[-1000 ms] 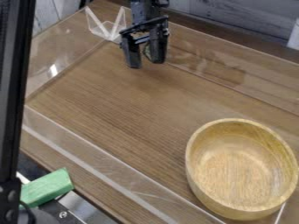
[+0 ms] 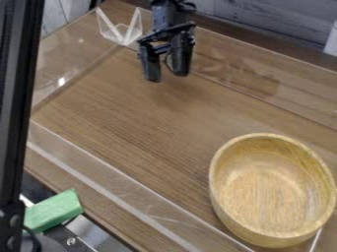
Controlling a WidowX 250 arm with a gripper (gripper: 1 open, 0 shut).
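Observation:
My gripper (image 2: 166,63) hangs at the top middle over the wooden table (image 2: 132,128), its two dark fingers spread apart with nothing visible between them. A large round wooden bowl (image 2: 270,187) rests at the lower right, well apart from the gripper. A green block (image 2: 53,211) lies off the table's near left edge, at the lower left.
A clear plastic piece (image 2: 118,30) stands left of my arm at the back. Clear strips run along the table's edges. A dark vertical post (image 2: 11,118) fills the left border. The middle of the table is bare.
My gripper and arm have shifted very slightly; the bowl and the green block have not moved.

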